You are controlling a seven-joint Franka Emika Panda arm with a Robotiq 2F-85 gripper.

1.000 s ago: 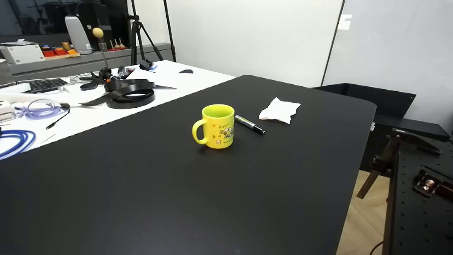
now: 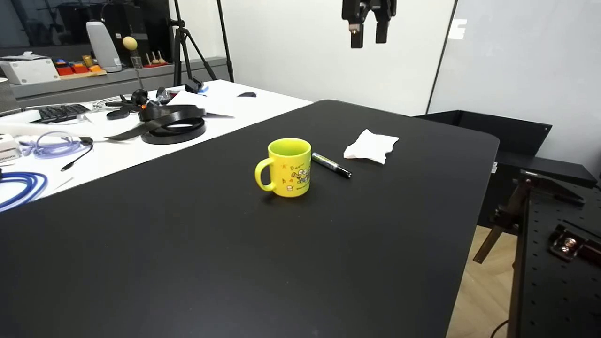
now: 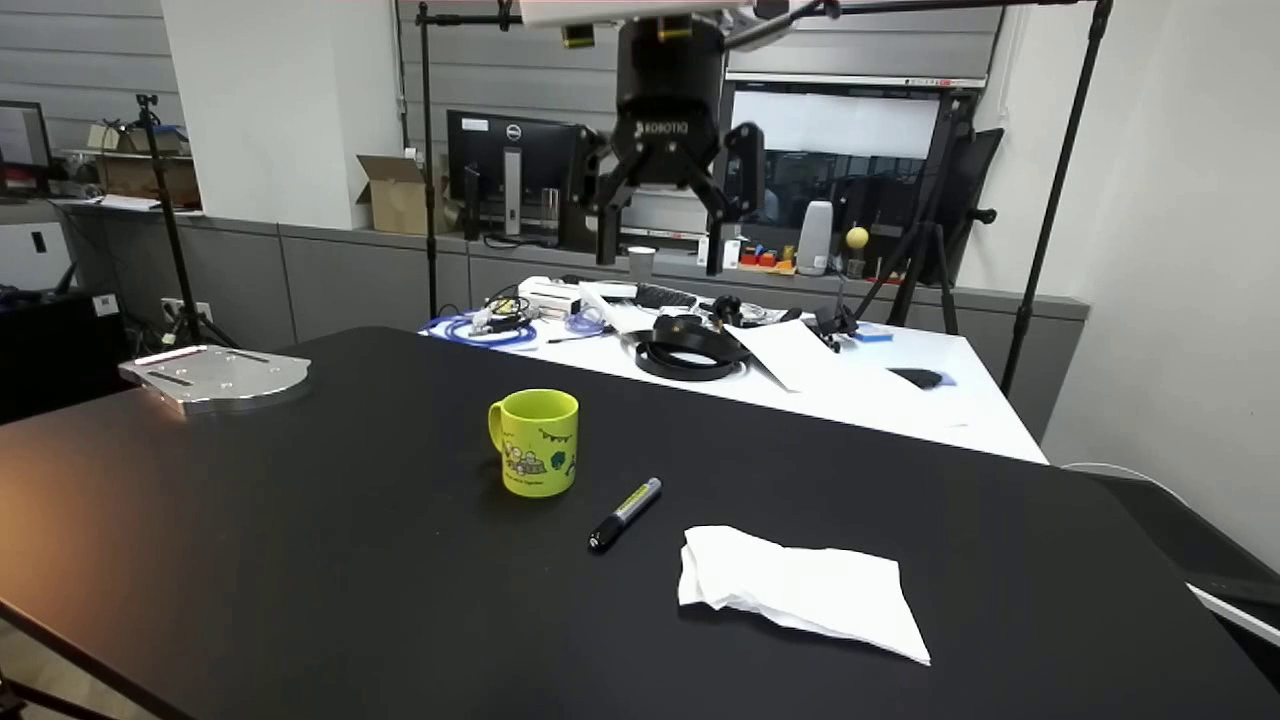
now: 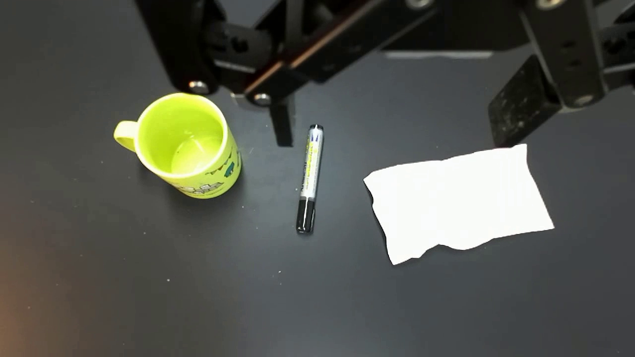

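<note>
Upright on the black table stands a yellow-green mug (image 2: 288,169), its handle toward the left in every view. Close beside it lies a marker (image 4: 309,178) with a black cap, not touching the mug. A white crumpled tissue (image 3: 798,588) lies flat on the far side of the marker from the mug. High above the table hangs my gripper (image 3: 660,258), its fingers spread apart and empty. In exterior view 1 only the gripper's lower end (image 2: 369,39) shows at the top edge.
A white table (image 2: 270,98) with cables, black straps and a keyboard adjoins the black table. A metal plate (image 3: 222,376) lies at the black table's left end in exterior view 2. Around the mug, marker and tissue the surface is bare.
Mug, marker and tissue have stayed put.
</note>
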